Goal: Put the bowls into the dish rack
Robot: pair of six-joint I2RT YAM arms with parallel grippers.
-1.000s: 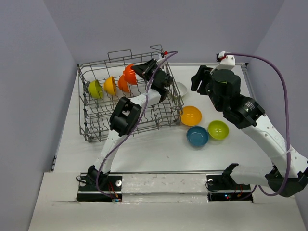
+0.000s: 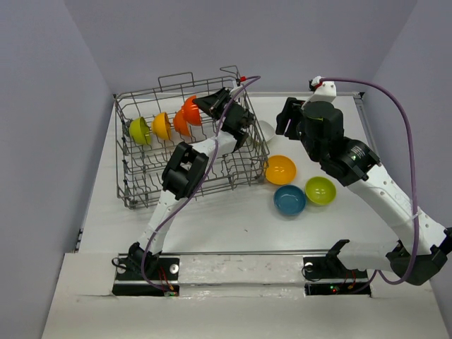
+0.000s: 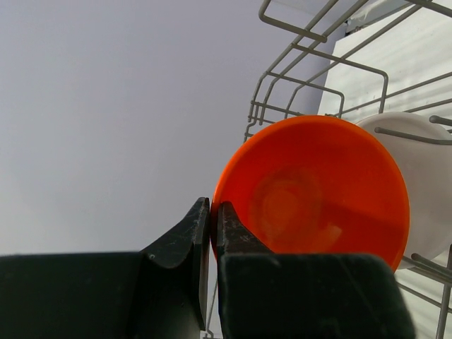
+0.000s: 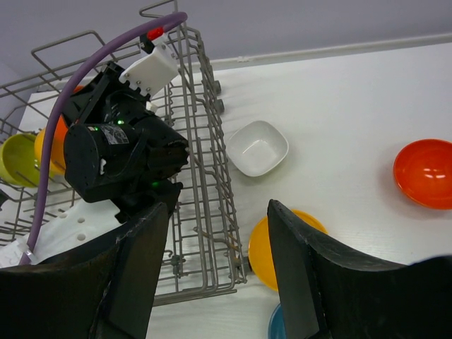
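In the wire dish rack [image 2: 123,183], a row of bowls stands tilted: green [image 2: 138,131], yellow [image 2: 161,126], orange [image 2: 180,124], and a red-orange bowl [image 3: 311,198] at the right end. My left gripper is at this bowl's rim, a finger each side of it; whether it grips tightly is unclear. A white bowl or dish [image 3: 424,191] shows behind it. My right gripper is open and empty, above the counter right of the rack.
Loose on the counter lie a white bowl [image 4: 257,148], a red bowl [image 4: 424,173], a yellow bowl [image 2: 280,169], a blue bowl [image 2: 289,200] and a green bowl [image 2: 320,191]. The counter front is clear.
My right arm has moved slightly left compared with a second ago. The left arm looks practically unchanged.
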